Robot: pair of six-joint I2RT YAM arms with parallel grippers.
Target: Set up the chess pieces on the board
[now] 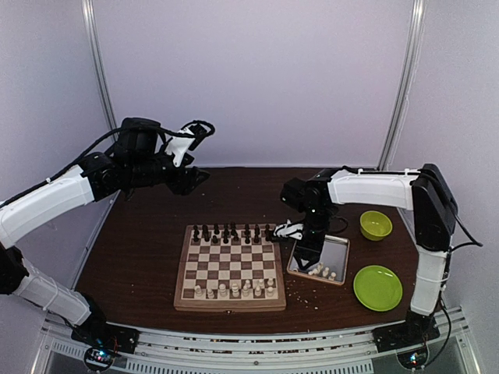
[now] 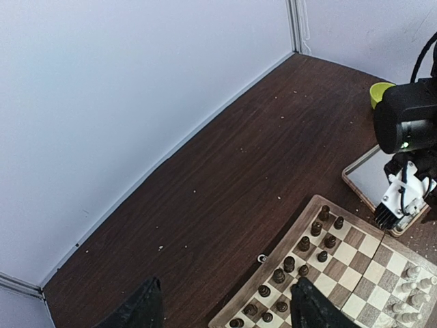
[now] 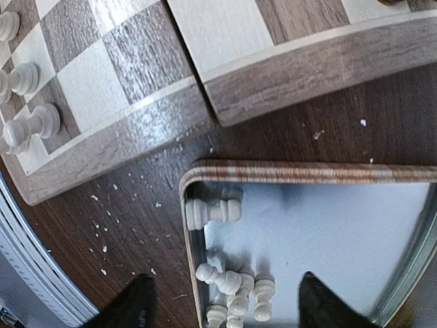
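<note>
The chessboard (image 1: 226, 269) holds dark pieces along its back rows and white pieces (image 1: 222, 290) along its front. To its right a metal tray (image 3: 314, 246) holds several white pieces lying on their sides, among them one (image 3: 213, 213) in the corner and a cluster (image 3: 242, 297) below it. My right gripper is over the tray, fingers apart, nothing seen held between them. My left gripper (image 1: 187, 185) hangs open in the air above the table, behind the board's left part.
A green bowl (image 1: 376, 224) and a green plate (image 1: 377, 288) stand right of the tray. The dark table (image 1: 132, 249) is clear left of the board and behind it.
</note>
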